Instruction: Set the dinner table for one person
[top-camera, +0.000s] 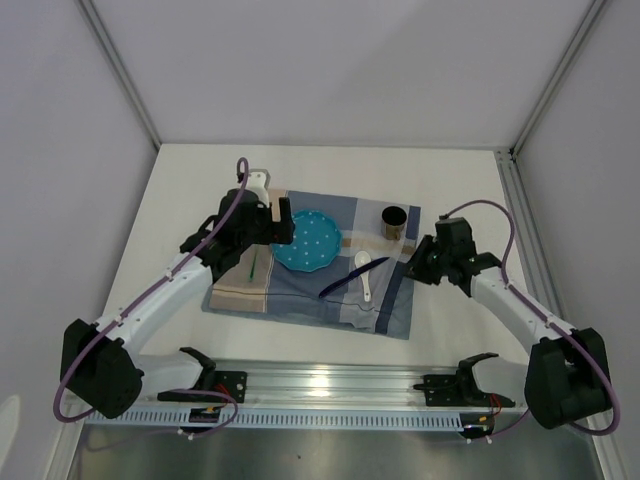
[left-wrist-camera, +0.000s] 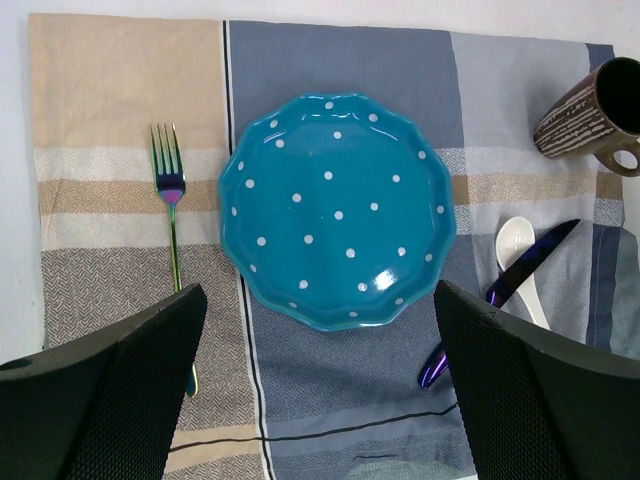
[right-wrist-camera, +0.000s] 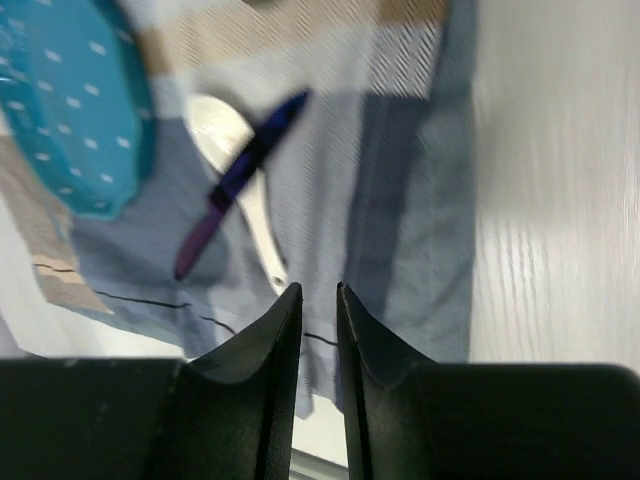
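Note:
A blue dotted plate (left-wrist-camera: 335, 205) lies mid-cloth (left-wrist-camera: 340, 70), a fork (left-wrist-camera: 168, 180) to its left, a dark knife (left-wrist-camera: 532, 258) lying diagonally across a white spoon (left-wrist-camera: 515, 238) to its right. A brown mug (left-wrist-camera: 585, 115) stands at upper right. My left gripper (top-camera: 278, 222) hangs open over the plate's left side, holding nothing. My right gripper (top-camera: 418, 258) is at the cloth's right edge, beside knife and spoon; in the blurred right wrist view its fingertips are close together with a narrow gap, nothing visible between them.
Bare white table (top-camera: 455, 320) surrounds the cloth, with most room at left, back and right. Walls enclose the back and sides; a metal rail (top-camera: 320, 380) runs along the front.

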